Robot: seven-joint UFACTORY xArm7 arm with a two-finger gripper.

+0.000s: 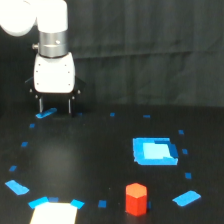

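Note:
At the upper left of the camera view, my white arm reaches down with its gripper (56,104) open. Its two dark fingers stand apart, and no object shows between them. A red block (136,199) sits near the front of the dark table, right of centre and well away from the gripper. Farther back on the right lies a blue-bordered square (138,150) with a pale light blue patch (157,151) inside it.
A cream-coloured piece (53,214) is cut off by the bottom edge at left. Blue tape strips (186,198) and several small blue marks dot the dark surface. Open table fills the middle.

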